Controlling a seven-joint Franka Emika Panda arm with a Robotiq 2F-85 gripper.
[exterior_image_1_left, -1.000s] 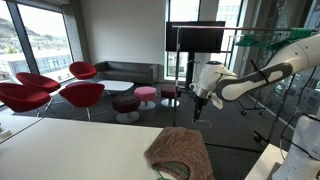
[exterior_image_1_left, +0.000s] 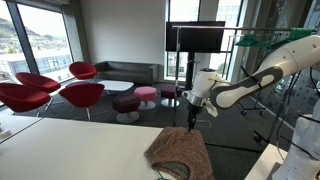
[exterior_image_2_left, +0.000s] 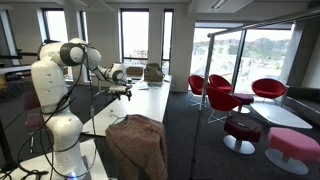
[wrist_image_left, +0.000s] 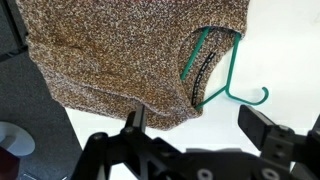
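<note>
A brown knitted sweater (exterior_image_1_left: 178, 150) lies spread on the white table, part of it hanging over the edge. In the wrist view, a green hanger (wrist_image_left: 231, 69) shows at the sweater's (wrist_image_left: 130, 55) neck opening, its hook lying bare on the white surface. My gripper (exterior_image_1_left: 191, 124) is above the table, over the sweater's far side. The wrist view has the open gripper with its two fingers wide apart, above the neck end of the sweater. Nothing is held between them.
A metal rack (exterior_image_1_left: 178, 75) stands beyond the table, with green hangers (exterior_image_1_left: 262, 42) on its bar. The left part of the white table (exterior_image_1_left: 80, 150) is clear. Red chairs (exterior_image_1_left: 82, 95) and stools stand on the floor behind.
My gripper has moved slightly left and lower in the exterior view, towards the sweater. The sweater looks unmoved.
</note>
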